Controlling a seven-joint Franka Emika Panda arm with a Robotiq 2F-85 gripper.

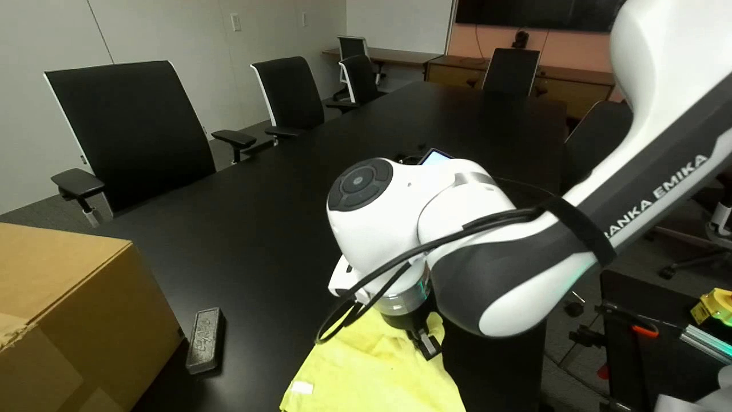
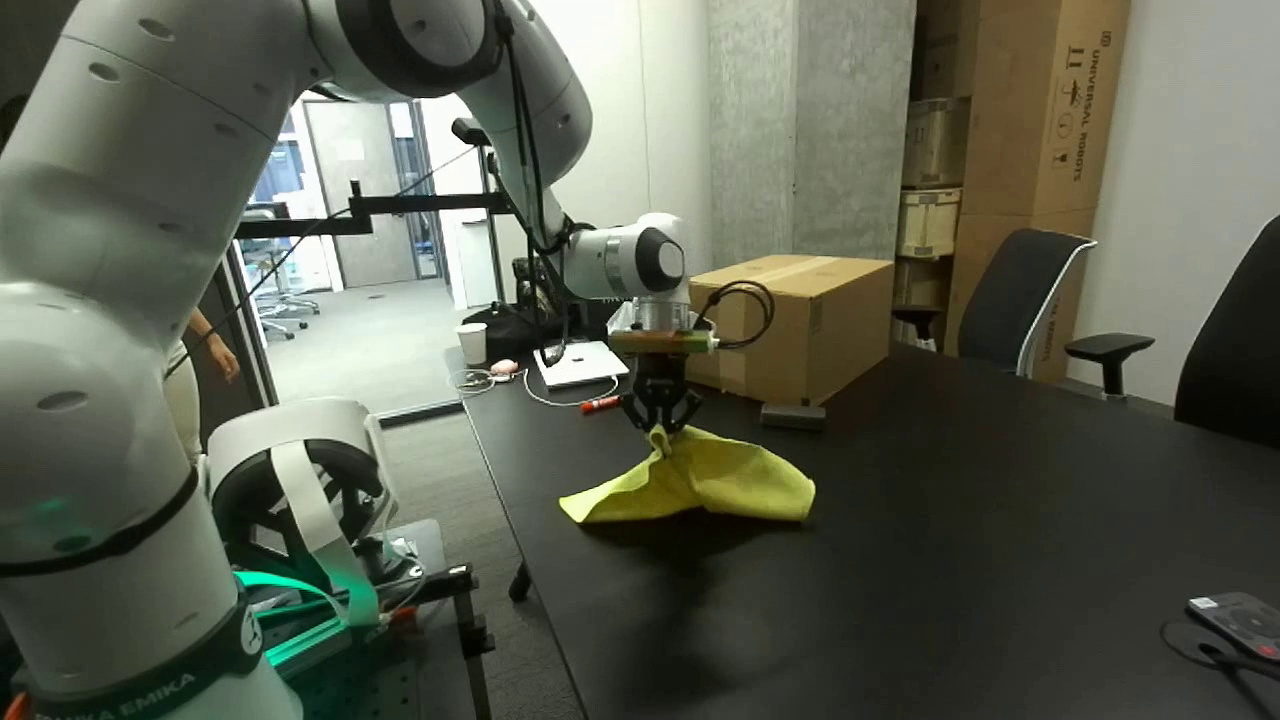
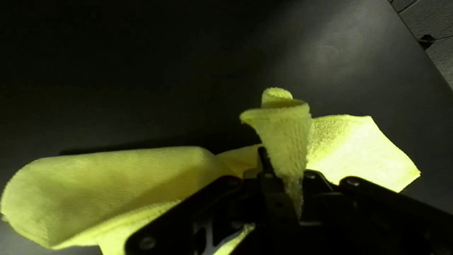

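A yellow cloth (image 2: pixel 744 478) lies partly on the black table, its gripped part pulled up into a peak with folds spreading to both sides. My gripper (image 2: pixel 661 427) points down over it, shut on a pinched bit of the cloth. In the wrist view a rolled tuft of the cloth (image 3: pixel 285 131) sticks up between the dark fingers. In exterior view 1 the arm hides part of the cloth (image 1: pixel 374 374), and the gripper (image 1: pixel 429 347) is seen at its far right portion.
A cardboard box (image 2: pixel 828 324) stands on the table (image 2: pixel 960 540), with a dark eraser-like block (image 1: pixel 205 340) beside it. A laptop (image 2: pixel 578 364), a red marker (image 2: pixel 600 404) and a white cup (image 2: pixel 473 344) are farther off. Much of the table is bare.
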